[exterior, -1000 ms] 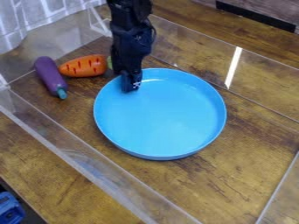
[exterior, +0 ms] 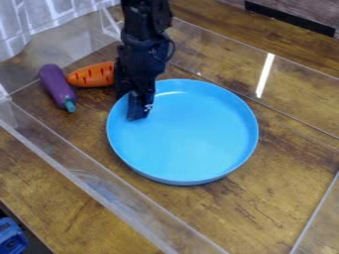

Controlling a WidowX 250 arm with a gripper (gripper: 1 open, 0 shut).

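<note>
The black arm reaches down from the top to the left rim of a blue plate (exterior: 185,139), where its gripper (exterior: 135,97) hangs low over or at the rim. Whether the fingers are open or shut, or hold anything, is too dark to tell. An orange carrot (exterior: 93,74) lies behind and left of the plate, partly hidden by the arm. A purple eggplant (exterior: 56,84) lies at the left.
Clear side walls border the wooden surface (exterior: 272,174) at left and right. A blue object (exterior: 8,238) sits at the lower left corner. The wood right of and in front of the plate is clear.
The gripper has moved slightly lower and toward the front at the plate's left rim. The plate sits very slightly further right; the vegetables look unmoved.
</note>
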